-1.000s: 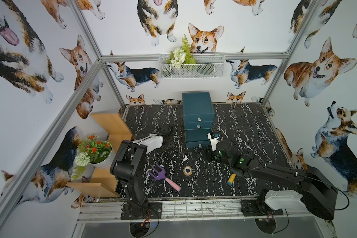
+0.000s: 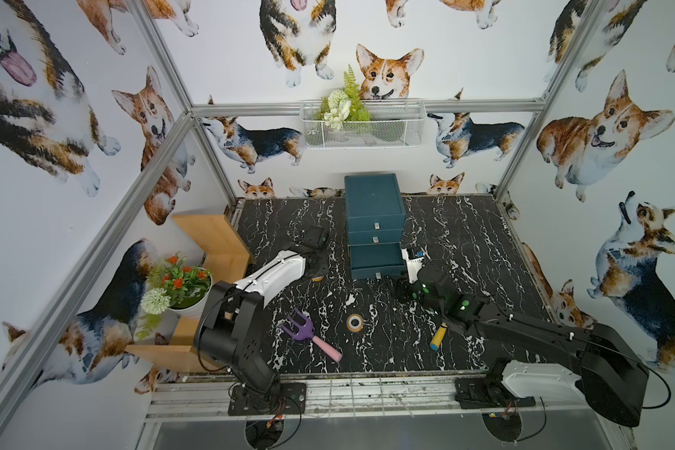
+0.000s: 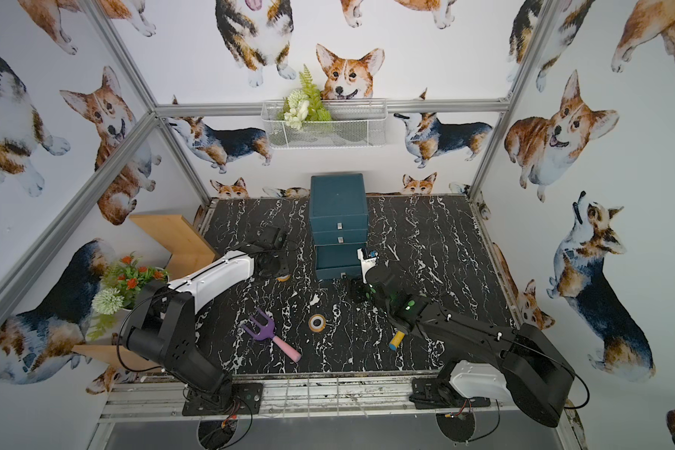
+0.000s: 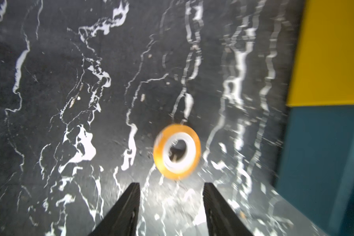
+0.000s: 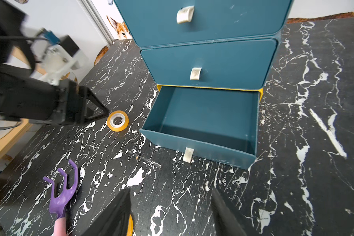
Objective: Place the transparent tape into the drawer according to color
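My left gripper hangs over the table left of the drawer cabinet [image 2: 373,198], fingers apart in the left wrist view, just short of an orange-rimmed clear tape roll [image 4: 194,151] lying on the table. Another tape roll [image 2: 354,323] lies in front of the cabinet. The lowest drawer [image 5: 208,110] is pulled out and looks empty, with blue inside; a yellow side [image 4: 326,51] shows on the cabinet. My right gripper is at the drawer's front right, fingers apart and blurred, nothing seen between them.
A purple fork [image 2: 305,330] with pink handle lies front left, a yellow-handled tool [image 2: 437,337] front right. A wooden shelf [image 2: 210,240] with a potted plant [image 2: 180,285] borders the left. The table right of the cabinet is clear.
My left arm has swung and extended, its gripper shifting slightly near the left tape roll. My right arm has moved slightly.
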